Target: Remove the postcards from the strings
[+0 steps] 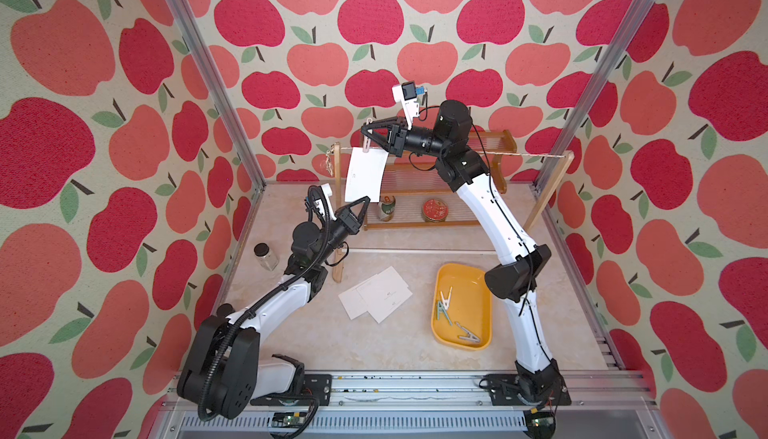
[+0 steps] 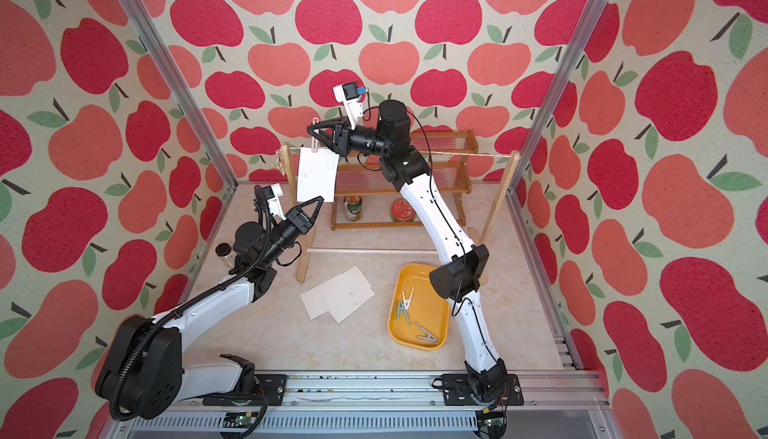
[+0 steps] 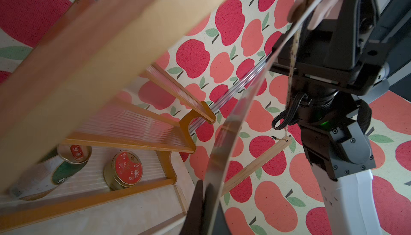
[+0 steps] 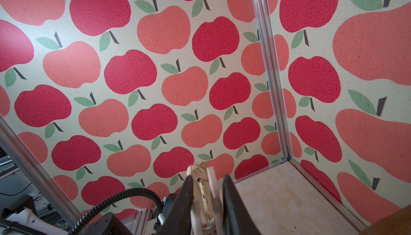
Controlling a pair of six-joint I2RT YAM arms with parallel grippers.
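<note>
A white postcard [image 1: 364,173] hangs near the left end of the string [image 1: 520,153], below a pale pink clothespin [image 1: 366,146]. At the card's lower edge, my left gripper [image 1: 367,200] is shut on it; in the left wrist view the postcard [image 3: 231,136] appears edge-on, running down between the dark fingertips. Up at the string, my right gripper [image 1: 369,128] is shut on the clothespin, which the right wrist view shows as a blurred clothespin [image 4: 201,192] between the fingers. Whether its fingers still pinch the card cannot be told. Overlapping white postcards [image 1: 389,292] lie flat on the table.
A yellow tray [image 1: 483,279] at the front right holds several clothespins [image 1: 445,300]. Behind the string stands a wooden rack [image 1: 500,139] with a can [image 1: 386,208] and a red-lidded tin [image 1: 434,209]. Wooden posts [image 1: 549,187] support the string. A jar [image 1: 265,256] stands at the left.
</note>
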